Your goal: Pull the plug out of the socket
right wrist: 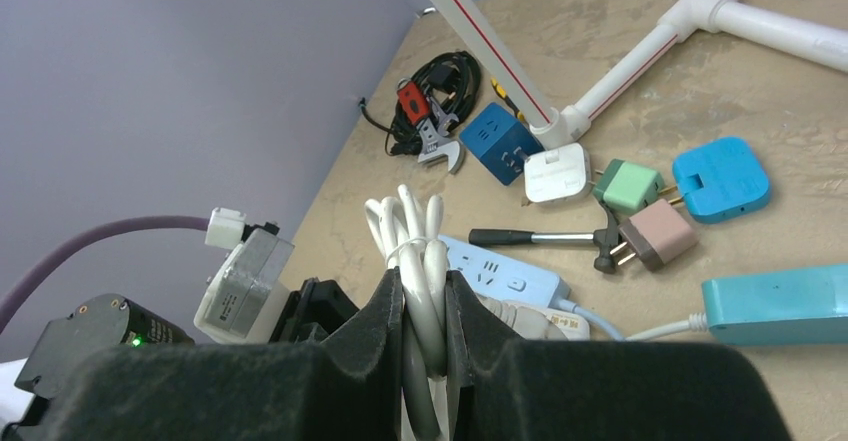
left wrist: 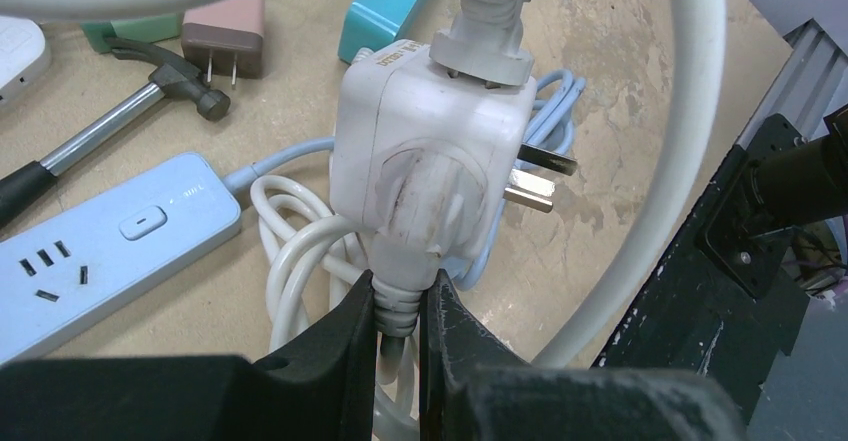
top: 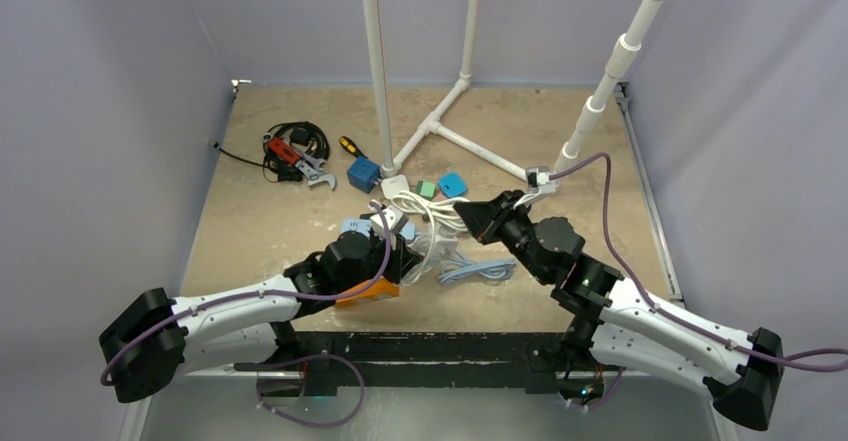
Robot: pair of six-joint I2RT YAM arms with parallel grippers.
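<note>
In the left wrist view a white cube adapter [left wrist: 360,131] with bare metal prongs [left wrist: 530,190] hangs above the table. A white plug [left wrist: 490,41] sits in its upper face, and another plug [left wrist: 430,196] is against its near face. My left gripper is shut on this second plug's ribbed neck. White cable [top: 430,211] loops between the two arms. My right gripper is shut on a doubled bundle of white cable [right wrist: 408,231], off to the right of the left gripper. The bundle's lower end is hidden behind the fingers.
Below lies a pale blue power strip [left wrist: 130,231] with a hammer [left wrist: 120,106] beside it. A pink charger [left wrist: 225,31], a teal block [right wrist: 780,306] and other adapters lie nearby. White pipes [top: 430,126] stand at the back; the table's right side is mostly clear.
</note>
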